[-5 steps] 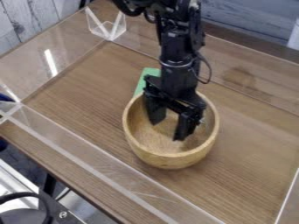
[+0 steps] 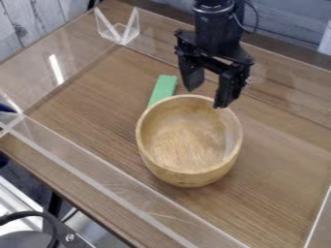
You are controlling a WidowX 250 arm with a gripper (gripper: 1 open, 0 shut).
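Observation:
My black gripper hangs over the back rim of a large tan bowl, in the upper middle of the camera view. Its fingers stand open, and I see nothing held between them. The bowl looks empty. A green block lies on the wooden table just behind and left of the bowl, partly beside the gripper.
A clear bin-like piece stands at the back left. A clear strip runs along the table's left side, with black cables at the lower left corner. The wooden table is otherwise free left and right of the bowl.
My gripper has risen and moved back, out of the bowl to above its far rim. The bowl and green block look about where they were.

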